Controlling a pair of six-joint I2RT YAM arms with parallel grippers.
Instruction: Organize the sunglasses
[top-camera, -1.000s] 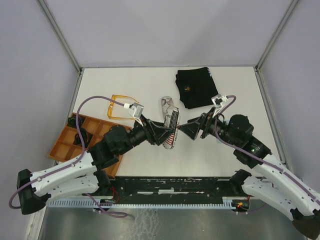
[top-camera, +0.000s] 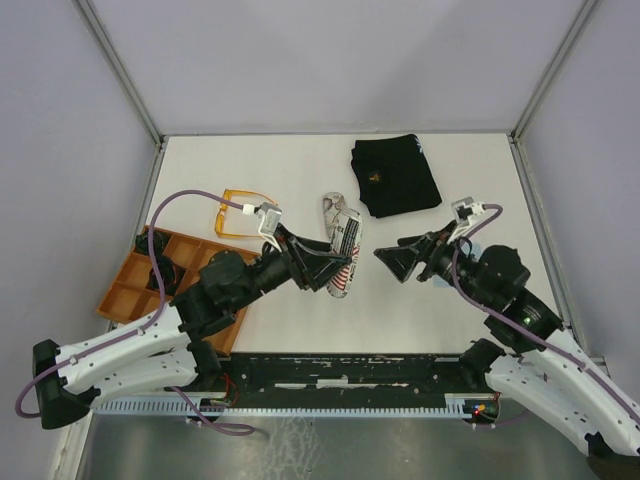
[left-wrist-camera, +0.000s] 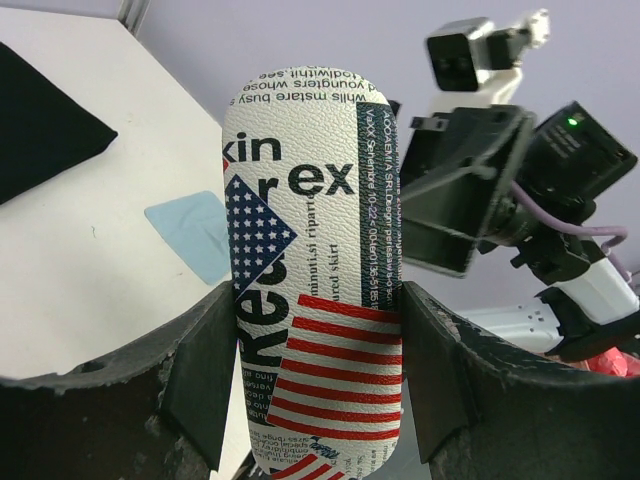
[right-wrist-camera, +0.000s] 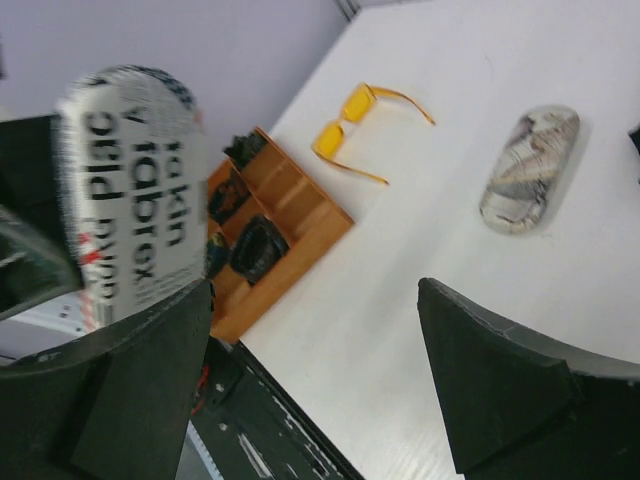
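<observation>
A printed glasses case (left-wrist-camera: 315, 250), with flag and lettering, stands upright in my left gripper, whose fingers press on both sides. My right gripper is open and empty, a short way right of that case. Orange sunglasses (top-camera: 228, 215) lie on the table at the back left, beside a wooden compartment organizer (top-camera: 135, 280) holding dark pairs. A second, pale case (right-wrist-camera: 530, 170) lies flat on the table behind the held one.
A folded black cloth (top-camera: 398, 175) lies at the back right. A light blue cloth (left-wrist-camera: 185, 230) is partly hidden by the right arm. The table's front centre is clear.
My right gripper has drawn back to the right, away from the held case. My left gripper and the case have stayed almost in place.
</observation>
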